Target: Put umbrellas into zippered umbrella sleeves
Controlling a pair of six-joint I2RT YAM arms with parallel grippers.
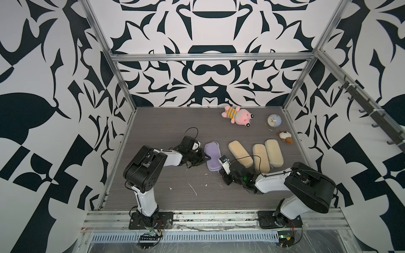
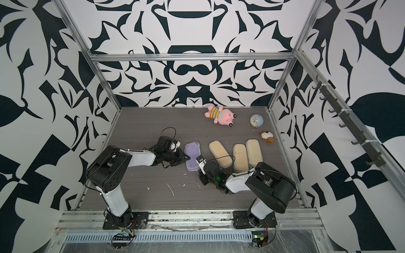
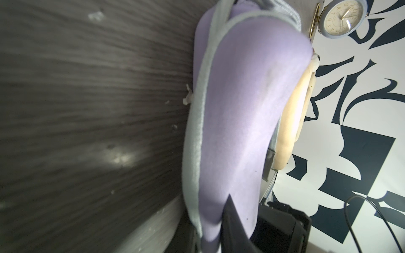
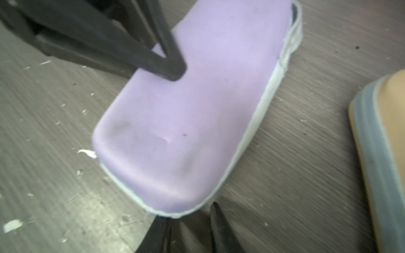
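A lilac zippered sleeve lies on the table between my grippers, a pale zipper band along its edge. My left gripper is shut on its side, pinching the lilac fabric in the left wrist view. My right gripper is at the sleeve's near end, its two fingertips part open just beside the pale band, nothing clearly between them. A black finger of the left gripper rests against the sleeve's side in the right wrist view.
Three beige oblong cases lie to the right. A pink plush pig, a clock and a brown-white toy sit at the back right. The table's left back is clear.
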